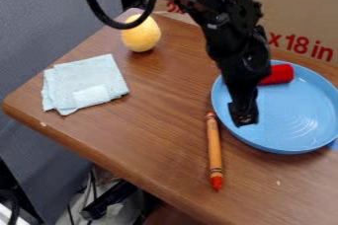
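Observation:
My black gripper reaches down from the top over the left part of a blue plate; its fingertips are too dark to show whether they are open or shut. A red object lies on the back of the plate, partly behind the gripper. An orange crayon lies on the wooden table just left of the plate.
A folded pale cloth lies on the left of the table. A yellow ball sits at the back left. A cardboard box stands behind the plate. The middle and front of the table are mostly clear.

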